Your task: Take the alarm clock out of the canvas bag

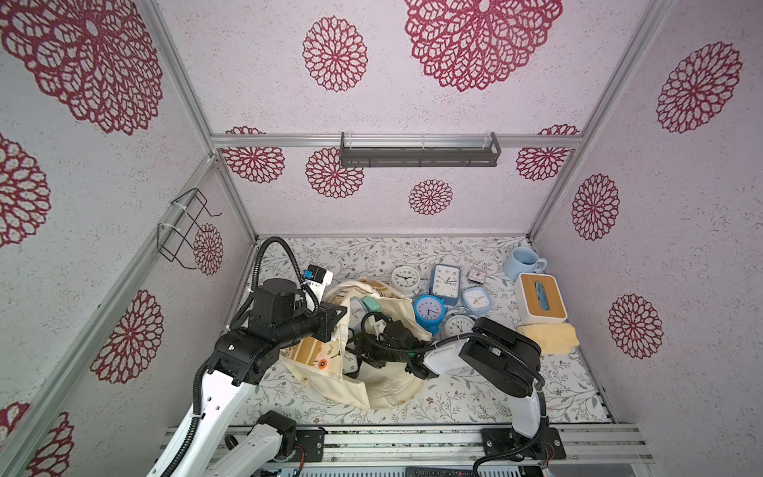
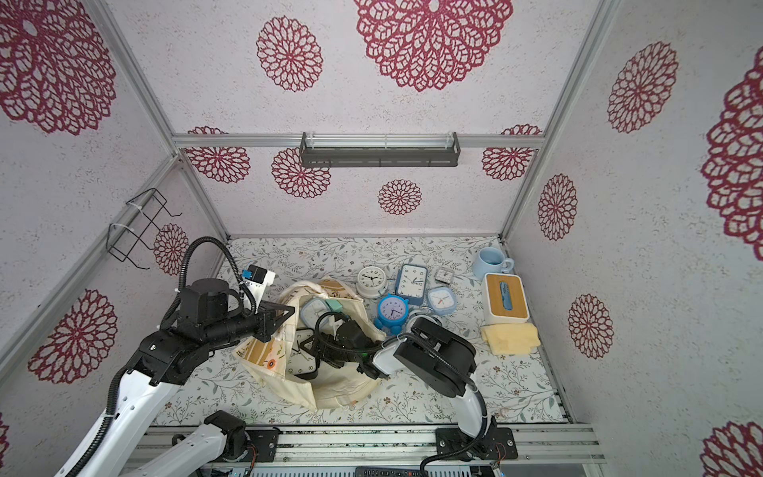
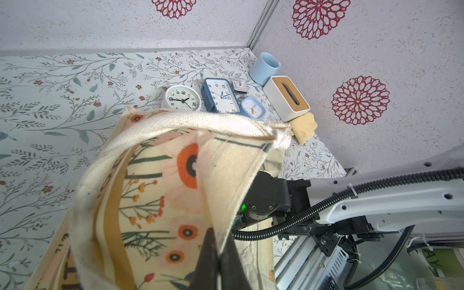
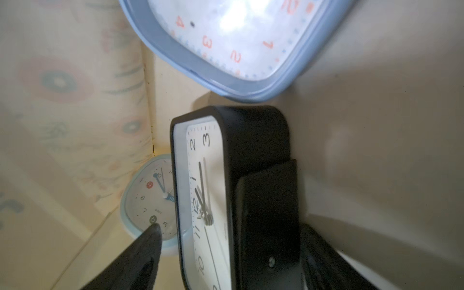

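The cream canvas bag (image 1: 373, 389) lies open. My left gripper is shut on the bag's upper edge (image 3: 232, 188) at its left side. My right gripper is down inside the bag, part open, its fingers either side of a black-framed square alarm clock (image 4: 261, 140); contact cannot be told. A light-blue clock (image 4: 290, 82) and a pale round-cornered clock (image 4: 145, 203) are also inside.
Several clocks (image 1: 445, 282) stand right of and behind the bag. A blue mug (image 1: 522, 262), a tissue box (image 1: 556, 306) and a yellow cloth (image 1: 556, 339) are at the right.
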